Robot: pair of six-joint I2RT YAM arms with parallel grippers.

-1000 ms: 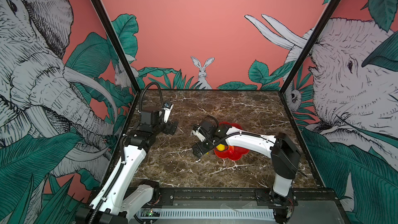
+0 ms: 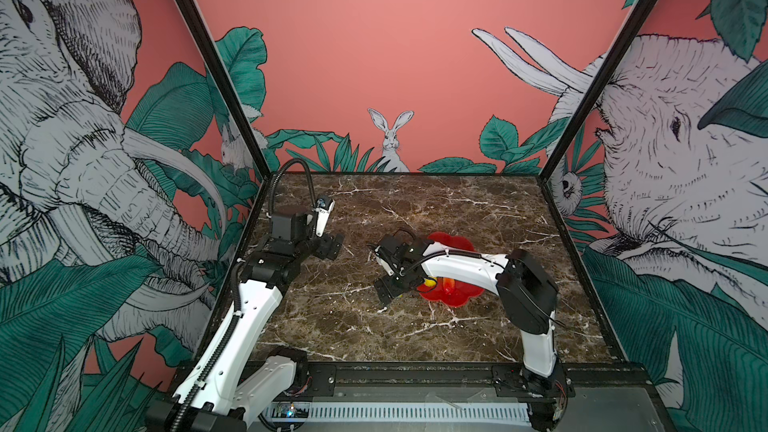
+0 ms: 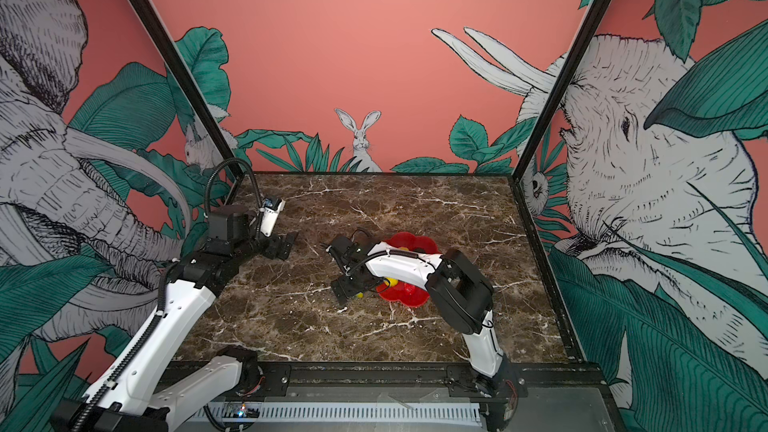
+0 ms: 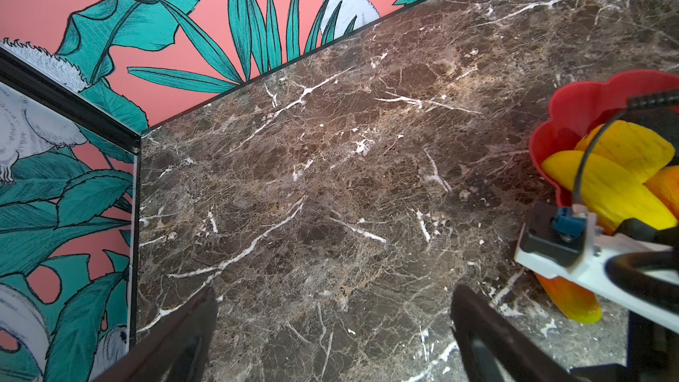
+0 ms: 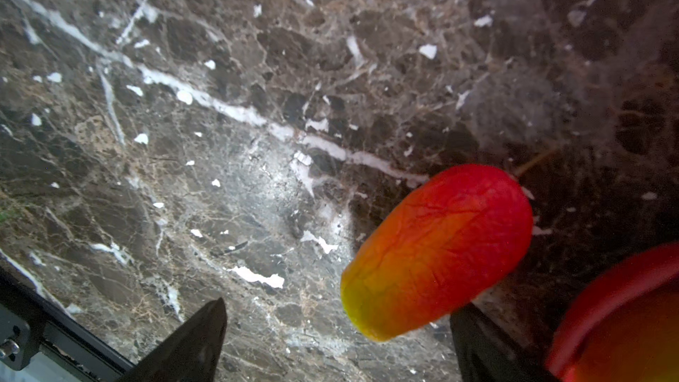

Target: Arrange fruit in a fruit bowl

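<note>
A red scalloped fruit bowl [image 2: 453, 296] stands right of centre on the marble table, partly hidden under my right arm; the left wrist view shows yellow fruits [image 4: 607, 187] inside it. In the right wrist view a red-orange mango-like fruit [image 5: 435, 247] lies on the table beside the bowl's rim [image 5: 615, 283], between the fingertips of my open right gripper and a little beyond them, not gripped. In the left wrist view that fruit is mostly hidden by the right gripper. My left gripper hangs at the table's left side, open, with bare table between its fingers.
The table's back, left side and front-left are clear. The right arm [image 3: 456, 288] reaches over the bowl from the front right. A dark frame and painted walls bound the table.
The right arm has shifted slightly, its elbow moving left and its gripper a little to the right, uncovering a bit more of the bowl's back. The left arm has not moved.
</note>
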